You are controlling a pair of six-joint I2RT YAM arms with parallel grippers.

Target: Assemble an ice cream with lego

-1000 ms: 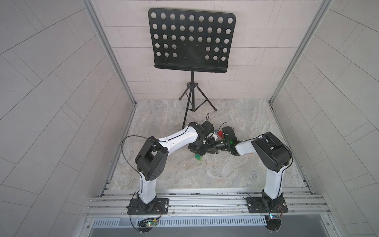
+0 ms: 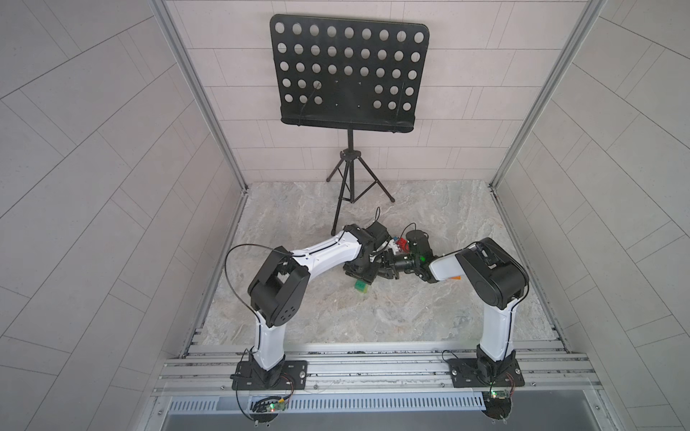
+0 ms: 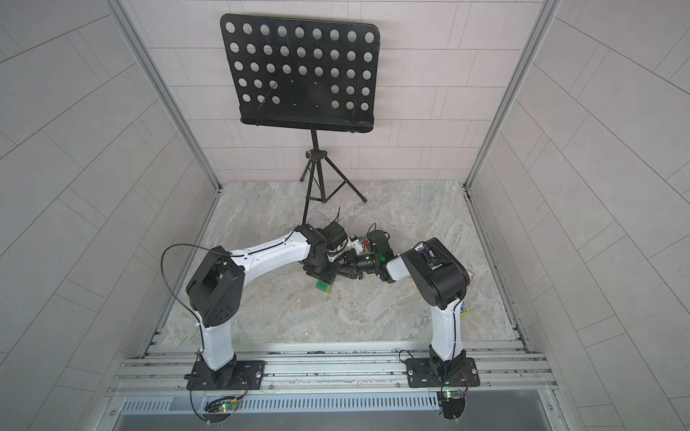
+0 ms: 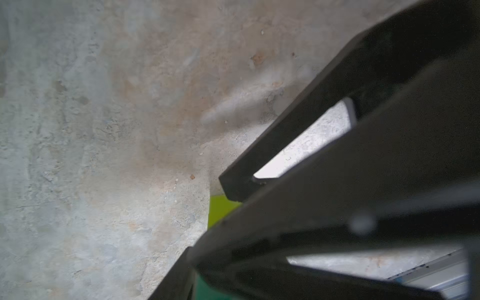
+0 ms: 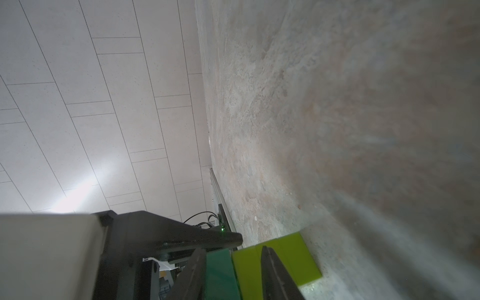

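Observation:
A dark green brick (image 5: 220, 277) and lime bricks (image 5: 292, 257) lie joined on the marble floor at the centre, small below my grippers in the top left view (image 2: 361, 286). My left gripper (image 2: 365, 274) is over them, my right gripper's black fingers covering much of the bricks in the left wrist view. My right gripper (image 2: 388, 269) reaches in from the right, close against the left one, with fingers at the bricks in the right wrist view. Whether either gripper grips a brick is hidden.
Red and blue pieces (image 2: 402, 243) lie behind the right gripper, an orange piece (image 2: 455, 277) under the right arm. A music stand (image 2: 350, 165) stands at the back. The front floor is clear.
Both arms have shifted very slightly. The bricks remain in about the same place at the centre.

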